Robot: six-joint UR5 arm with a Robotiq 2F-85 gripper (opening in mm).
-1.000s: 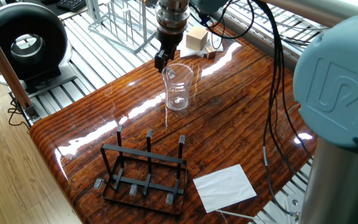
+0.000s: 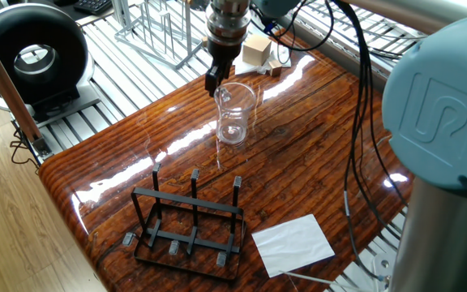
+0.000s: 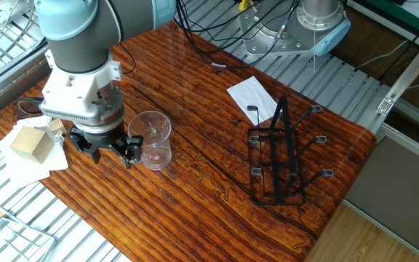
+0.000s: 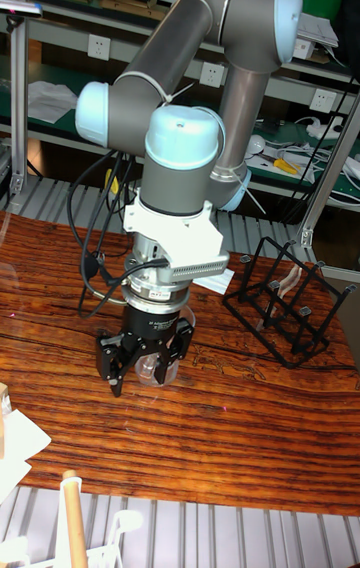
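A clear glass cup [image 2: 233,122] stands on the brown wooden table, its wide rim up. My black gripper [image 3: 112,156] points down with its fingers spread apart and nothing visible between them. In exterior view 2 the cup [image 3: 156,149] is just to the right of the gripper. In exterior view 3 the gripper [image 4: 138,380] partly covers the cup [image 4: 160,369], which shows behind the right-hand finger. From exterior view 1 the fingertips overlap the cup's rim on its left; whether they touch, I cannot tell.
A black wire rack [image 2: 189,219] stands near the table's edge, with a white sheet [image 2: 293,245] beside it. A wooden block [image 3: 33,144] sits on white paper at another edge. Cables hang near the arm. Bare tabletop lies between cup and rack.
Over the last second the gripper has shifted slightly right and down in exterior view 1. The cup's rim has moved a little right while its base stays nearly in place. The rack has not moved.
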